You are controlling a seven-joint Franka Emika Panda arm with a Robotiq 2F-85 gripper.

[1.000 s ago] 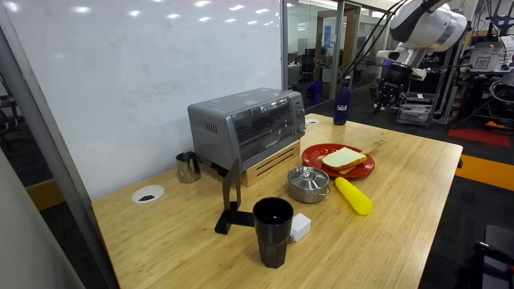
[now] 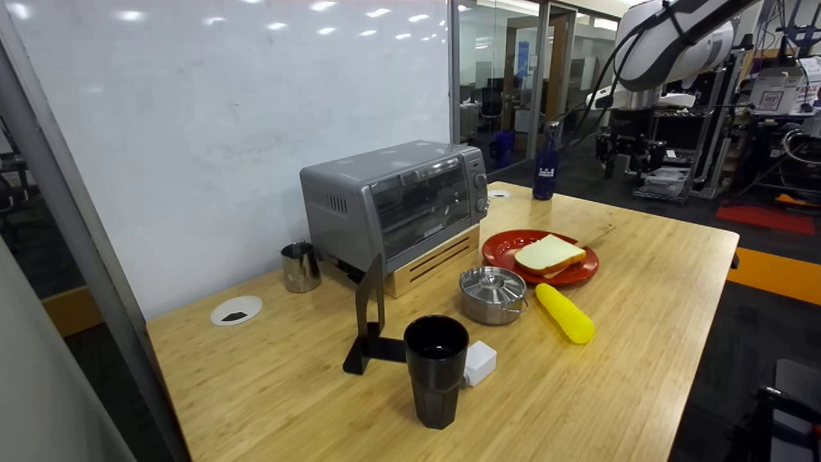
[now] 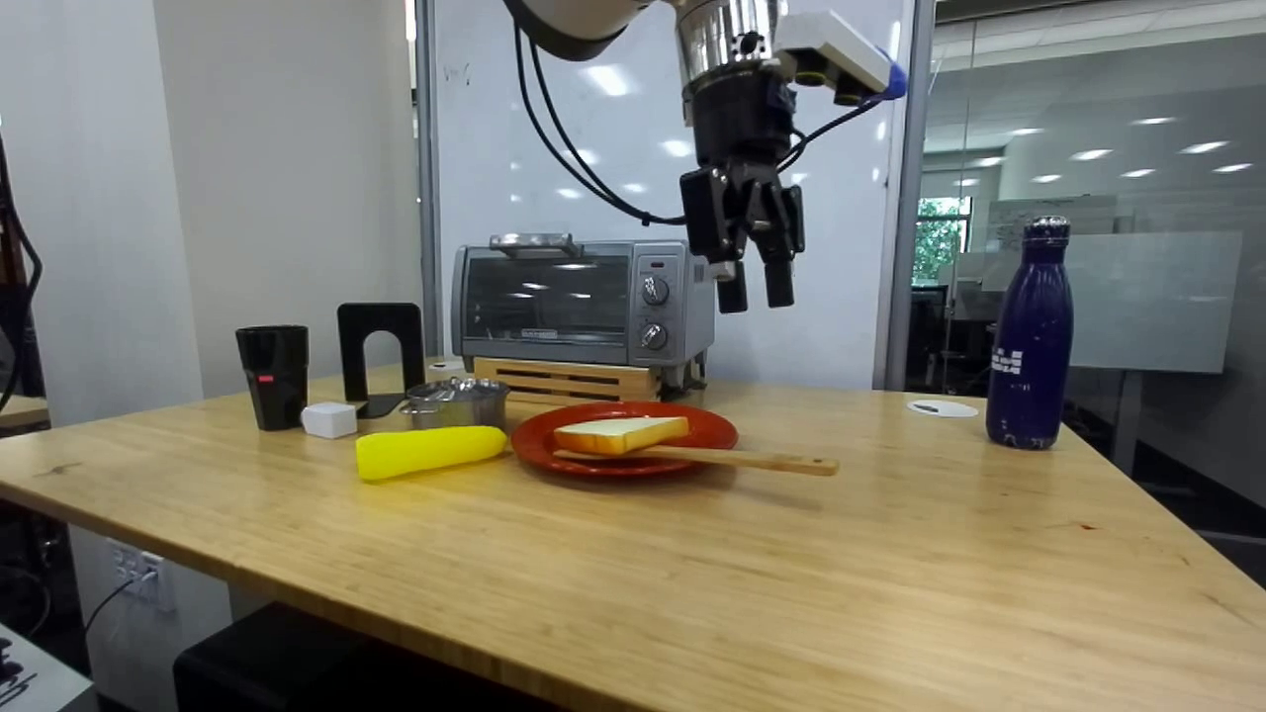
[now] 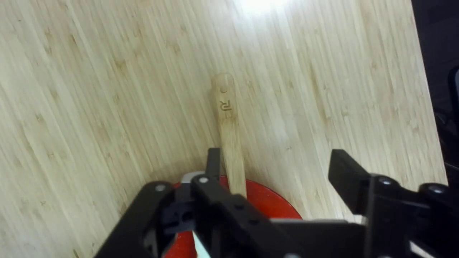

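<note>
A wooden spatula (image 3: 760, 461) lies with its blade under a slice of bread (image 3: 619, 434) on a red plate (image 3: 570, 461). Its handle sticks out over the plate's rim and, in the wrist view, the spatula handle (image 4: 230, 124) points away from the plate. My gripper (image 3: 756, 297) hangs in the air well above the table, over the handle side of the plate. Its fingers stand apart with nothing between them; from the wrist camera, the gripper has its left finger beside the handle and its right one over bare table.
A toaster oven (image 3: 546, 303) stands behind the plate. To its left are a lidded pot (image 2: 492, 296), a yellow object (image 2: 566, 312), a black cup (image 2: 435, 369) and a white block (image 2: 480, 362). A blue bottle (image 3: 1030, 344) stands at the right; the table's front right is clear.
My arm has swung and the gripper, tilted a second ago, now points more nearly straight down and sits a little farther right in exterior view 1. The objects on the table have stayed put.
</note>
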